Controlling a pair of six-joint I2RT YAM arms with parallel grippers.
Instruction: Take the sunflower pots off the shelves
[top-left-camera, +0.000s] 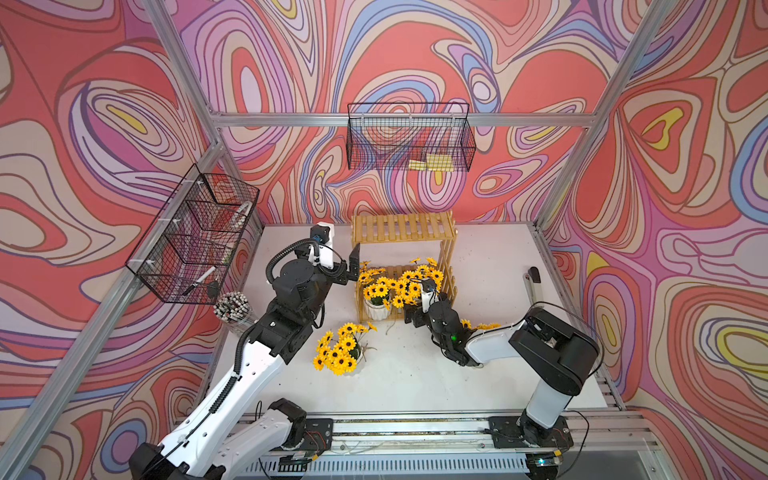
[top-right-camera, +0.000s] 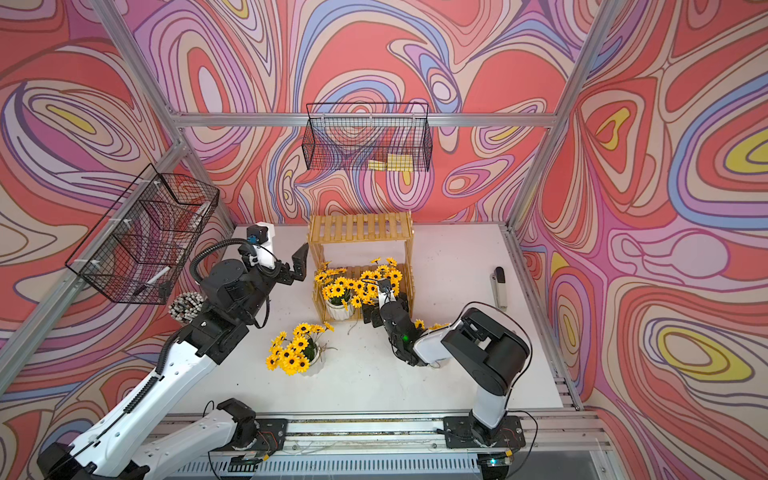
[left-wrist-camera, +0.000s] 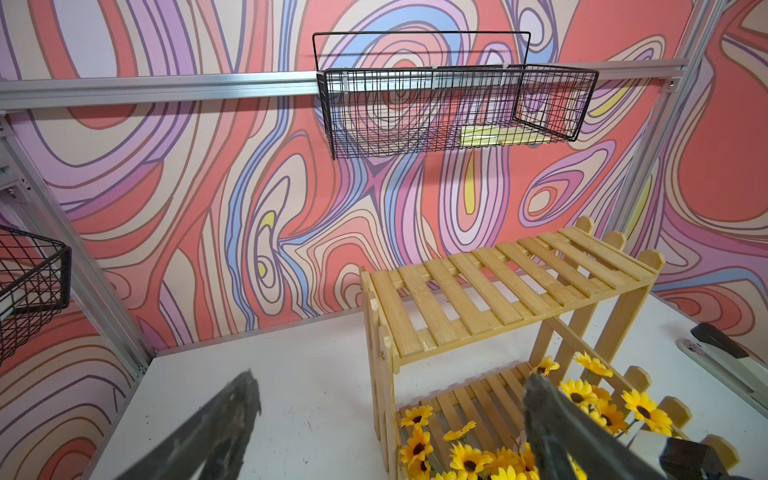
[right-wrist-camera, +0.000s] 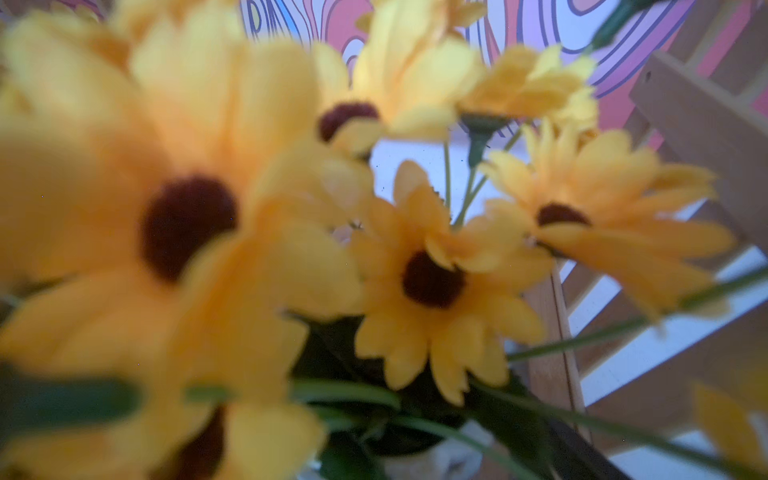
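Observation:
On the lower shelf of the wooden rack, a white sunflower pot stands at the left. More sunflowers fill the shelf's right side, their pot hidden behind my right gripper. That gripper is at the shelf front, open among the blooms; sunflowers crowd the right wrist view and cover most of its fingers. My left gripper is raised left of the rack, open and empty. Another sunflower pot is on the table, front left. Yellow blooms show behind the right forearm, mostly covered.
The rack's slatted top shelf is bare. A black wire basket hangs on the back rail, another basket at the left. A stapler lies at the right. White table shows on both sides of the rack.

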